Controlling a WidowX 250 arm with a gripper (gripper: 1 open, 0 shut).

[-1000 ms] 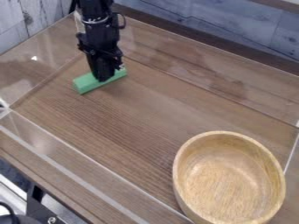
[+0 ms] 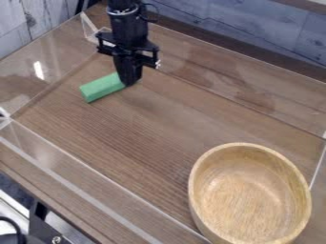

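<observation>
A green elongated block (image 2: 101, 89) lies on the wooden table at the left. The black gripper (image 2: 128, 67) hangs just above and beside the block's right end, pointing down; its fingertips are dark and small, so whether it is open or shut, or touching the block, is unclear.
A large round wooden bowl (image 2: 249, 195) sits at the lower right. The middle and far right of the table (image 2: 178, 124) are bare. Walls run along the back and upper left.
The gripper has shifted right and turned somewhat, uncovering more of the block's top. The block shows little or no movement.
</observation>
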